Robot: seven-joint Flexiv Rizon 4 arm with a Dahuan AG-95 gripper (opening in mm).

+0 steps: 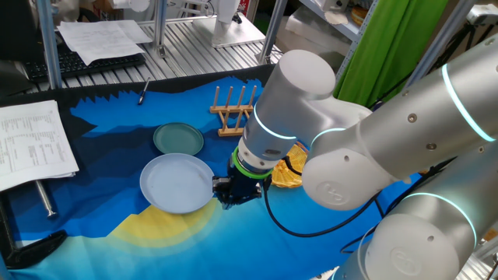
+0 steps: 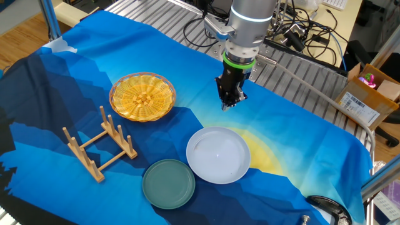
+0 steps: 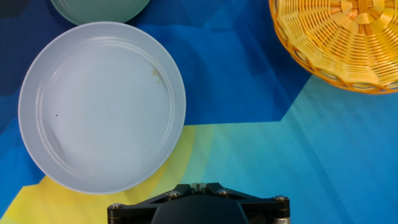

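My gripper is shut; its fingertips meet at the bottom of the wrist view with nothing showing between them. In exterior view 2 the gripper (image 2: 226, 106) hangs above the cloth, just behind the light blue-grey plate (image 2: 218, 155). That plate lies flat and empty apart from small specks. Beside it rests a smaller green plate (image 2: 169, 184), whose edge comes close to the larger one. A wooden dish rack (image 2: 103, 150) with upright pegs stands empty on the cloth. A round yellow wicker basket (image 2: 142, 97) is empty too, and the arm partly hides it in exterior view 1.
Papers (image 1: 35, 144) and a black clamp-like piece (image 1: 35, 253) occupy one side of the table. A pen (image 1: 144, 91) lies near the far edge. A dark cable (image 1: 299, 233) loops beside the arm. Bare cloth surrounds the gripper on its basket side.
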